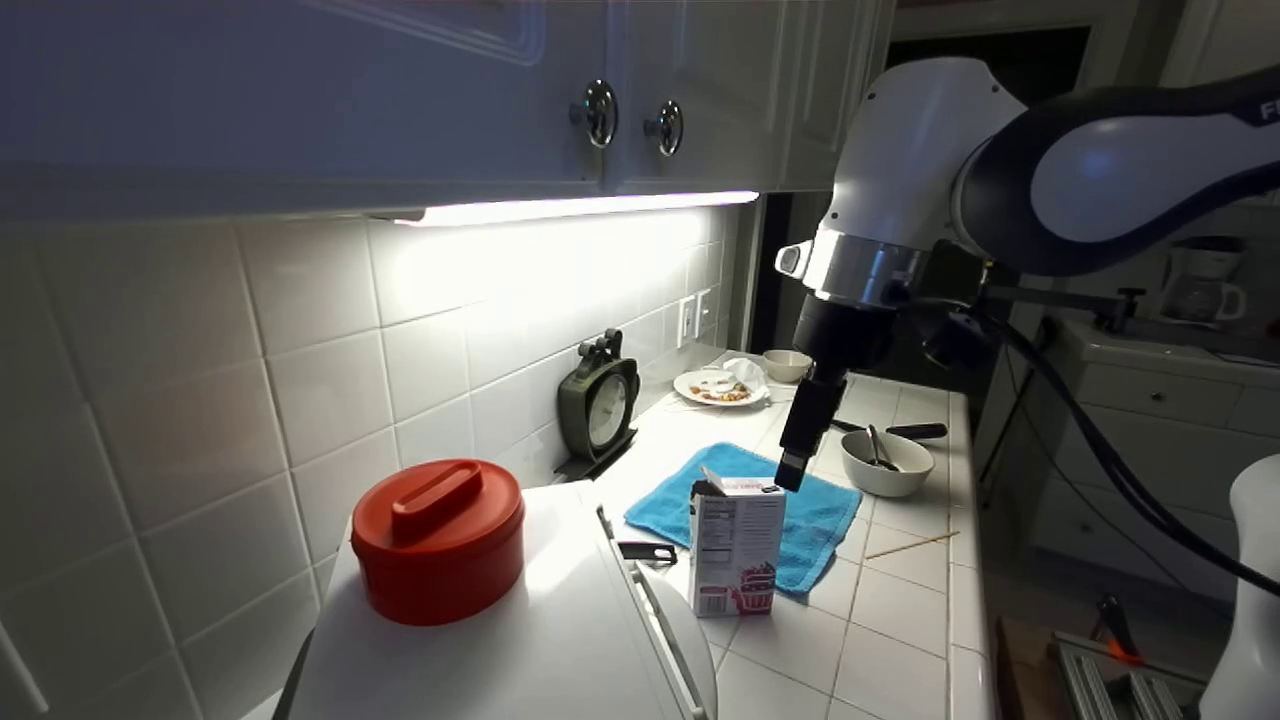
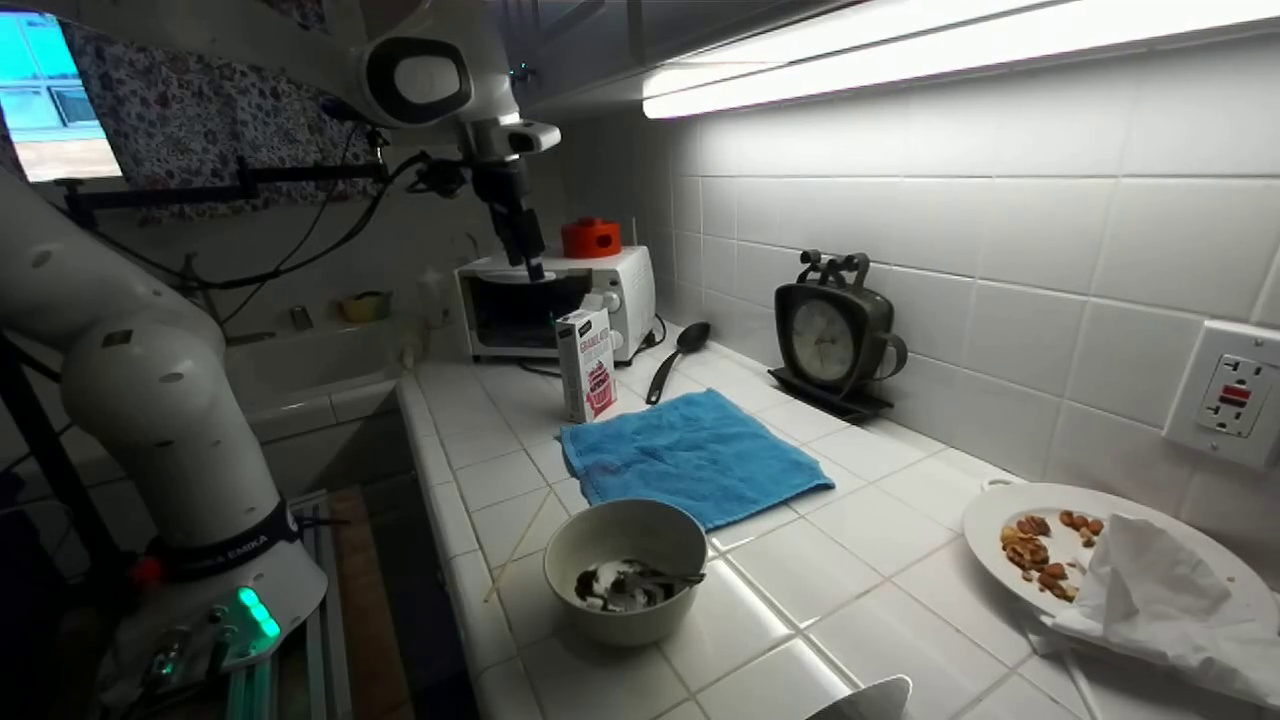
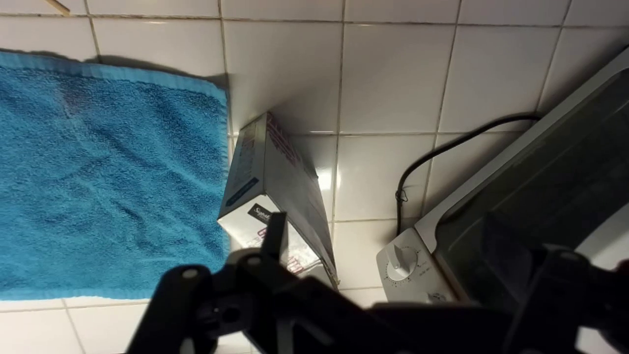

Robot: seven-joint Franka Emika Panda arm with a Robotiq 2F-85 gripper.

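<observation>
A white carton of granulated sugar [image 1: 735, 548] stands upright on the tiled counter, its top flap raised. In exterior view 2 its printed front [image 2: 588, 366] faces the camera. My gripper [image 1: 792, 469] hangs above and beside the carton's top. From the wrist, one dark finger [image 3: 274, 235] overlaps the carton's top [image 3: 283, 236], while the other finger [image 3: 507, 256] is a dark shape over the toaster oven. The fingers stand wide apart and hold nothing that I can see. Whether a finger touches the carton is unclear.
A blue towel [image 2: 696, 456] lies beside the carton. The toaster oven [image 2: 624, 288] carries a red lidded container [image 1: 438, 540]. A bowl with a spoon [image 2: 626, 570], a plate of nuts [image 2: 996, 510], a scale [image 2: 834, 336] and a black spoon [image 2: 679, 360] occupy the counter.
</observation>
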